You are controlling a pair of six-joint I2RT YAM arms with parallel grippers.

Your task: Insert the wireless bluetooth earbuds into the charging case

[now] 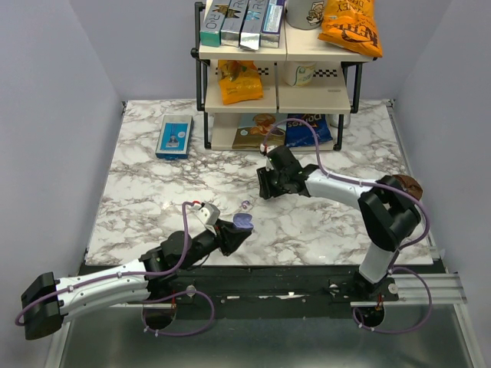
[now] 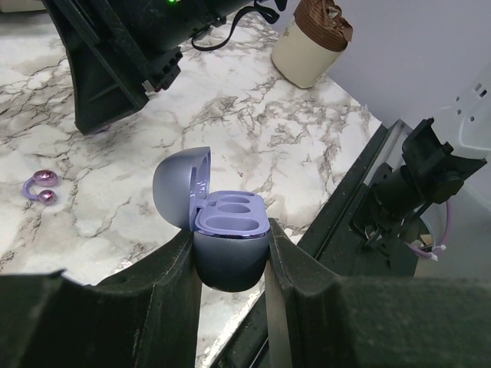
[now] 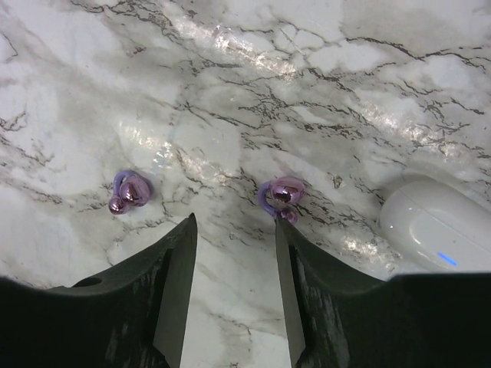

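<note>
In the left wrist view my left gripper is shut on the charging case (image 2: pixel 234 257), grey outside and lilac inside, its lid up and its earbud wells showing. No earbud shows in them. Two shiny purple earbuds lie on the marble in the right wrist view: a left one (image 3: pixel 132 192) and a right one (image 3: pixel 284 193). My right gripper stands open above the table with nothing between its fingers. The right earbud appears just past its right fingertip (image 3: pixel 284 230); the other is well left of the fingers. From above, one earbud (image 1: pixel 245 205) lies just beyond the case.
A white rounded object with a blue strip (image 3: pixel 441 226) enters the right wrist view at the right; what it is I cannot tell. A blue box (image 1: pixel 174 136) lies at the back left, near a loaded shelf (image 1: pixel 313 99). A brown-lidded canister (image 2: pixel 311 42) stands on the right.
</note>
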